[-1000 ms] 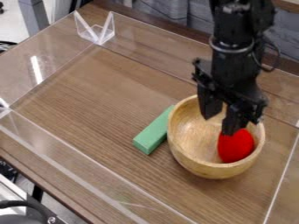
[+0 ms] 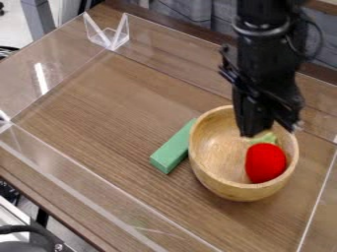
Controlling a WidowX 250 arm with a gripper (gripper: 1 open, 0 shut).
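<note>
My gripper point(image 2: 249, 126) is shut, held over a round wooden bowl point(image 2: 219, 178); nothing shows between its fingers. In the bowl's right part lies a red object point(image 2: 266, 163), with a pale green piece behind it, partly hidden. A green bar point(image 2: 174, 149) lies on the table just left of the bowl.
The wooden table point(image 2: 99, 128) has free room on the left and middle. A clear plastic holder point(image 2: 108, 32) stands at the back left. Cables and a dark frame lie past the table's left edge, and a grey backdrop stands behind.
The arm has risen slightly from its lower place over the bowl about a second ago and looks a little nearer. The red object and bowl look almost unchanged.
</note>
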